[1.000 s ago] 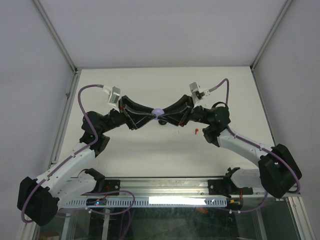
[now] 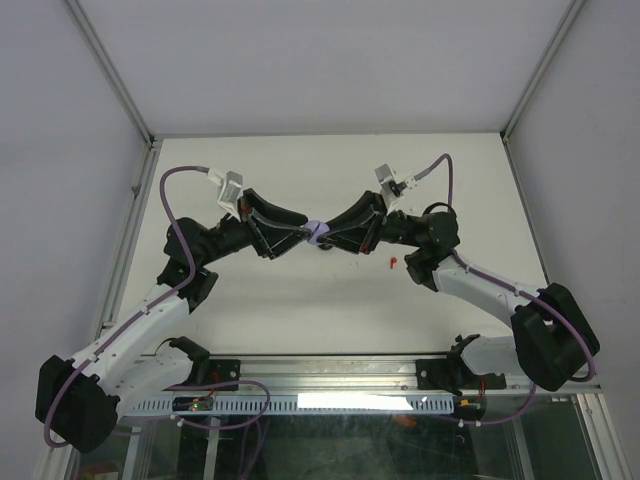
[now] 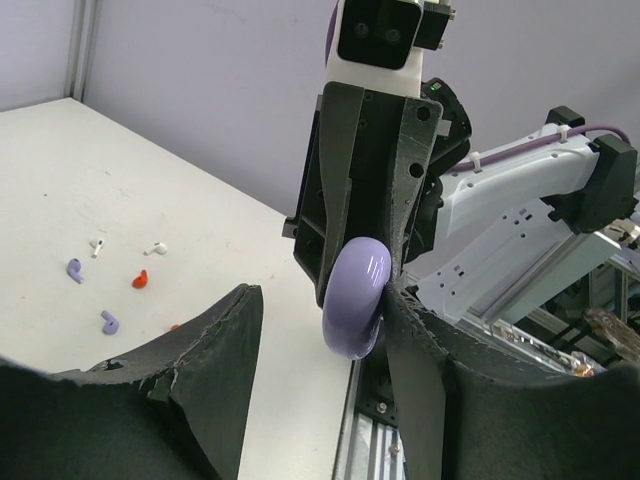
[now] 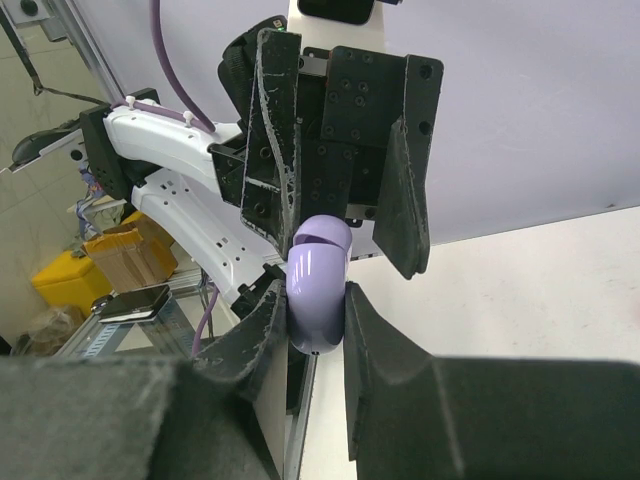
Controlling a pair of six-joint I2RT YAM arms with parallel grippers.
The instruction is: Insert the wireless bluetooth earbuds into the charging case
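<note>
A lilac charging case (image 2: 316, 230) is held in mid-air where my two grippers meet above the table. In the right wrist view the case (image 4: 316, 295) sits between the fingertips of my right gripper, its lid slightly raised at the top. In the left wrist view my left gripper is part open, one finger against or beside the case (image 3: 352, 298), the other apart from it. Loose earbuds lie on the table: lilac (image 3: 74, 270), white (image 3: 155, 249) and red (image 3: 140, 279).
The white table (image 2: 230, 310) is mostly clear below the arms, bordered by grey walls and a metal rail (image 2: 280, 365) at the front edge.
Both grippers and the case have shifted slightly over the last second, staying together at the centre above the table.
</note>
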